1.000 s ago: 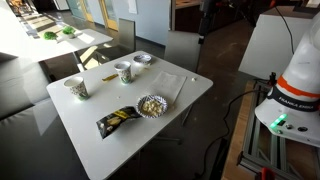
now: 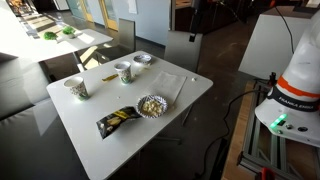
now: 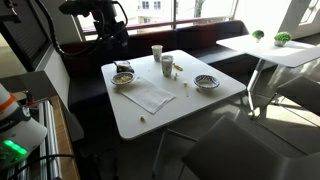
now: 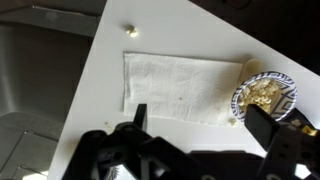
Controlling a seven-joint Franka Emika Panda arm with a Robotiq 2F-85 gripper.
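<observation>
My gripper hangs above the white table [image 4: 97,95], its two fingers spread wide apart with nothing between them. Below it in the wrist view a white napkin [image 4: 180,85] lies flat. To the right a patterned bowl [image 4: 286,84] holds pale popcorn-like pieces [image 4: 262,94]. A black and yellow snack bag [image 2: 118,121] lies beside that bowl in exterior view 1. Two patterned cups [image 2: 123,71] stand upright on the table, and a second bowl [image 3: 207,82] sits near its edge.
Small loose crumbs [image 4: 131,31] are scattered on the table. Dark chairs [image 3: 235,150] and a bench [image 3: 85,85] surround it. Another table [image 3: 270,48] with green plants [image 3: 282,38] stands farther off. The table's front part is largely bare.
The arm's end at the top of exterior view 1 has shifted slightly to the left. Objects on the table look unmoved.
</observation>
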